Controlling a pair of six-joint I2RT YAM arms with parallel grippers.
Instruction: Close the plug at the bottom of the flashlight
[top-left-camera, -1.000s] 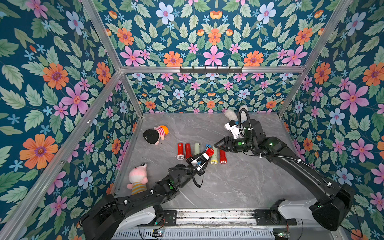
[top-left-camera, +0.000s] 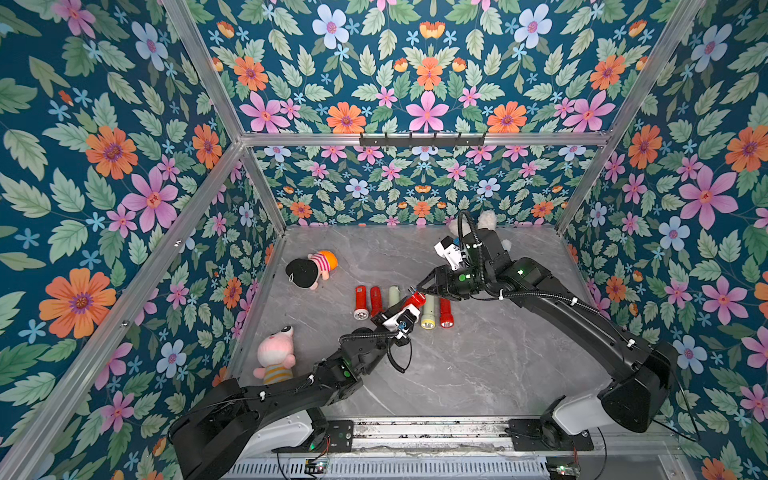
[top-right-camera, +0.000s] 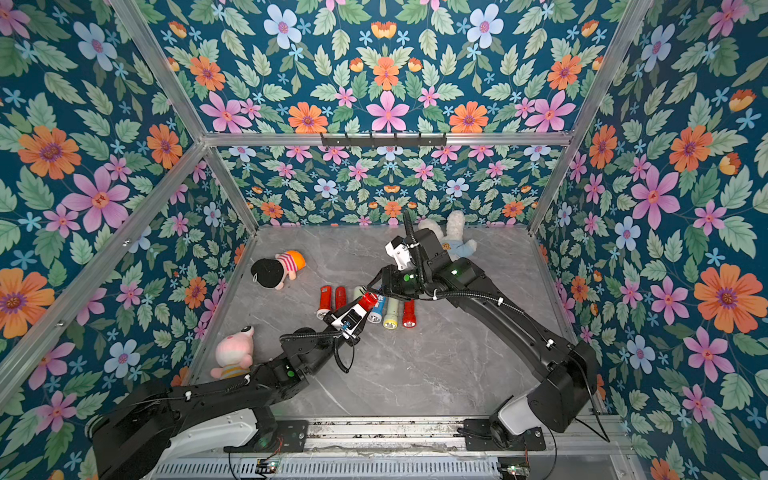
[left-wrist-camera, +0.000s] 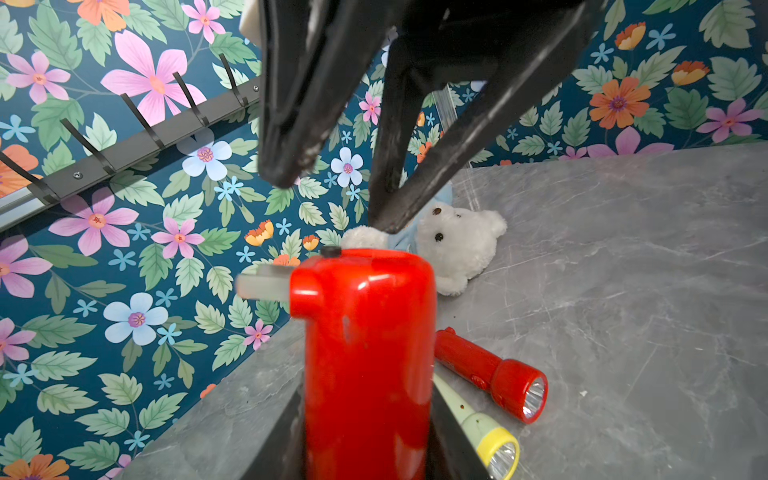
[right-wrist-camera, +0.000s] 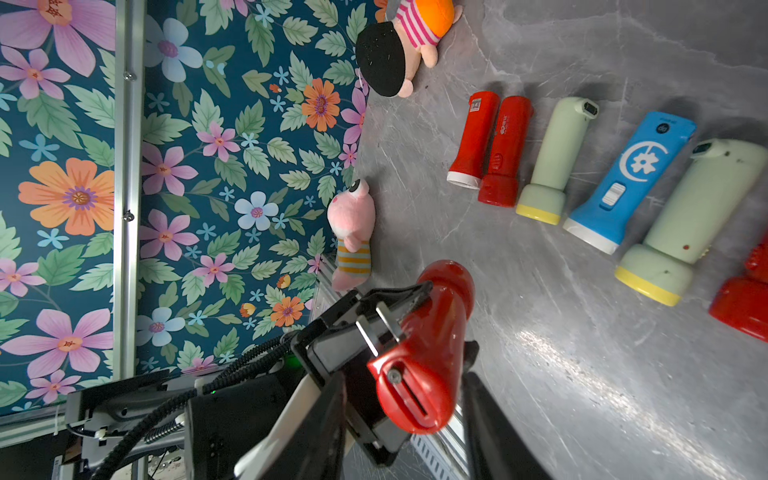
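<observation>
My left gripper (top-left-camera: 404, 312) is shut on a red flashlight (left-wrist-camera: 368, 368) held upright in the left wrist view, its bottom end upward with a short pale piece (left-wrist-camera: 264, 281) sticking out sideways from the top. In the right wrist view that end (right-wrist-camera: 412, 388) shows a slot. My right gripper (top-right-camera: 374, 284) hangs just beside and over this end, its black fingers (left-wrist-camera: 400, 192) apart from it, part open, with the end seen between them in the right wrist view.
A row of flashlights, red, pale green (right-wrist-camera: 552, 160) and blue (right-wrist-camera: 628, 180), lies on the grey table (top-left-camera: 496, 368) beneath the grippers. Plush toys lie at left (top-left-camera: 276, 352) and back right (left-wrist-camera: 464, 248). The front middle is clear.
My right gripper has moved leftward and turned toward the red flashlight's end, coming closer. The left gripper with the flashlight has barely moved.
</observation>
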